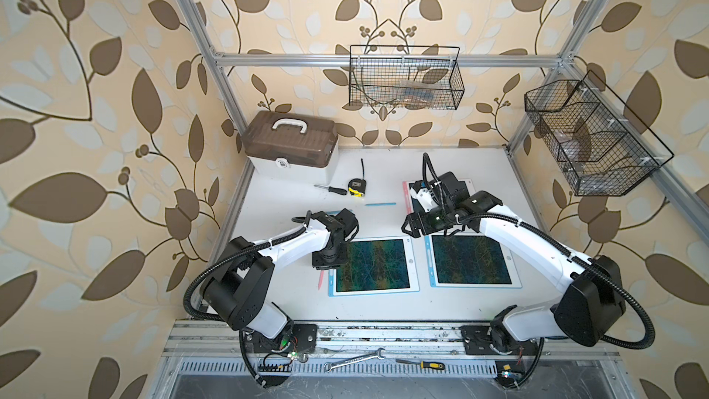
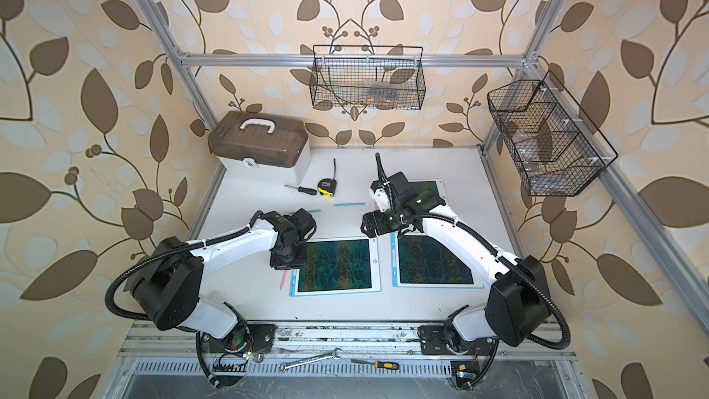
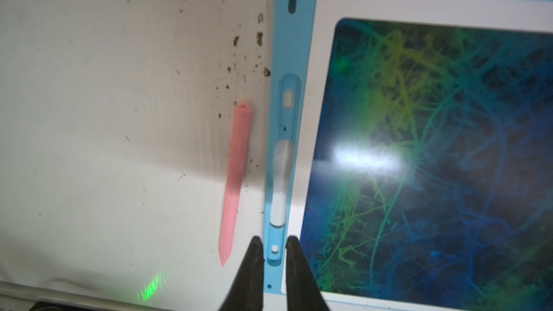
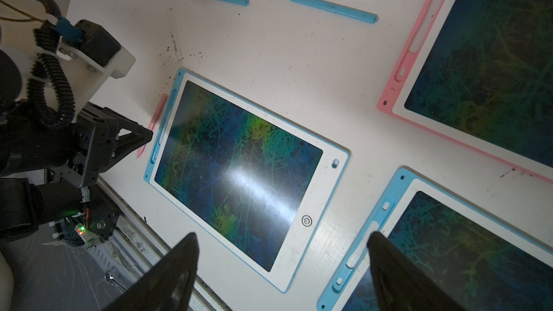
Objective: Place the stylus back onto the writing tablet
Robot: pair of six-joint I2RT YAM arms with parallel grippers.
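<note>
A pink stylus (image 3: 235, 178) lies on the table just left of the blue-edged tablet (image 3: 432, 149), parallel to its empty pen slot. My left gripper hangs over the lower end of that slot, right of the stylus tip, with no stylus between its fingers; its fingertips look close together, their exact opening unclear. My right gripper is raised above the gap between the two front tablets, its blurred fingers apart and empty.
Two blue styluses (image 4: 329, 7) lie behind. A pink tablet (image 4: 478, 51) and another blue tablet (image 4: 443, 253) are on the right. A toolbox (image 1: 289, 155), screwdriver (image 1: 336, 190) and tape measure (image 1: 357, 187) stand at the back.
</note>
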